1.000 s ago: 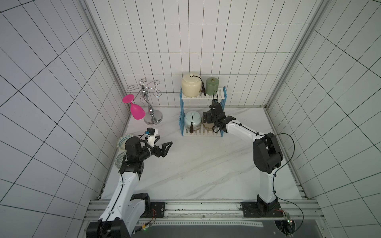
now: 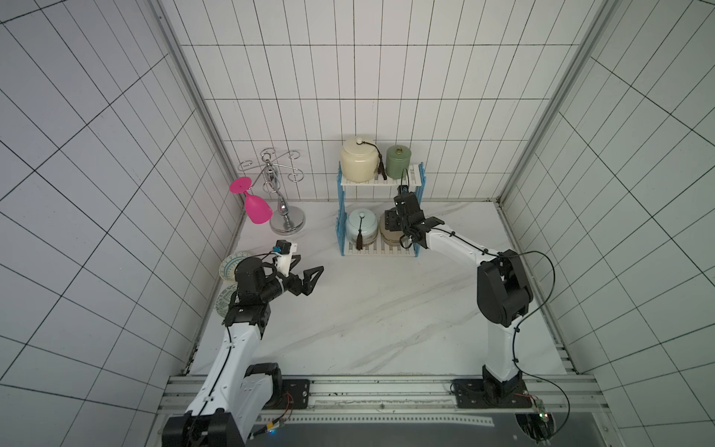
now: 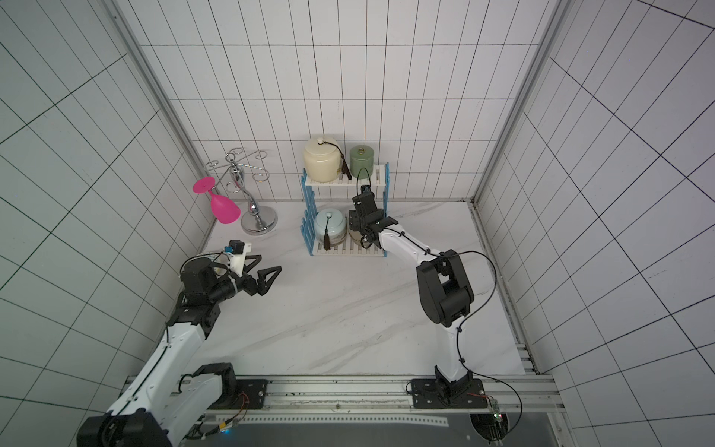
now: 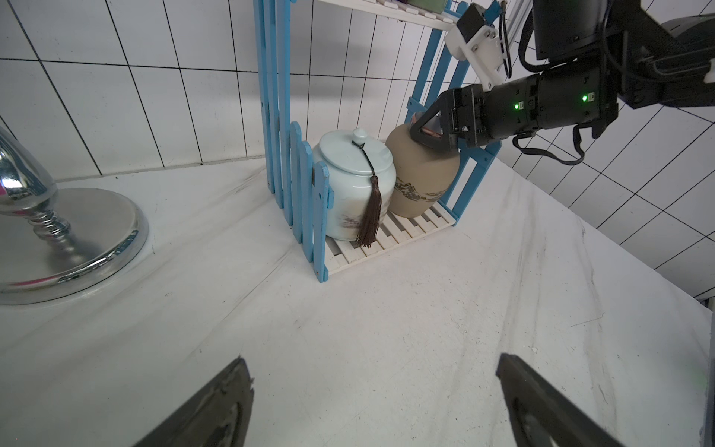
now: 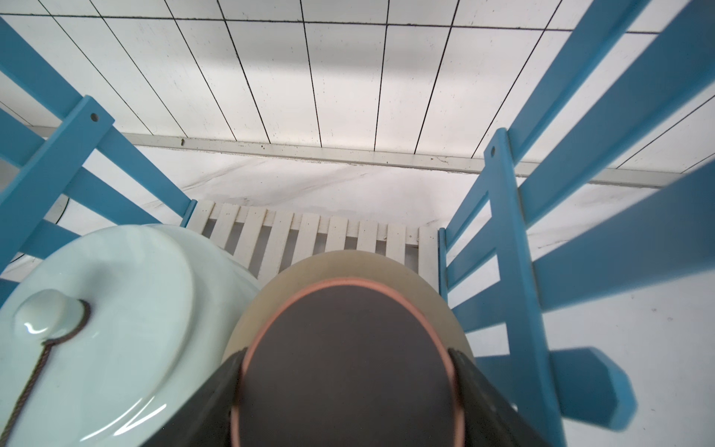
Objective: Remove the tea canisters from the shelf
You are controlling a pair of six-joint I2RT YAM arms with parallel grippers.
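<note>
On the lower deck of the blue-sided shelf a brown jar with a dark lid stands on the right. My right gripper is shut on that jar, one finger on each side of its lid. Close by on the jar's left sits a pale blue canister with a brown tassel. Up on the top deck are a cream canister and a smaller green canister. Away from the shelf, my left gripper hangs open over the left part of the table, empty.
A chrome stand with a pink goblet is left of the shelf. Patterned plates lie at the left edge, partly behind my left arm. The table's middle and front are clear.
The jar still stands on the lower deck. My left arm has not moved.
</note>
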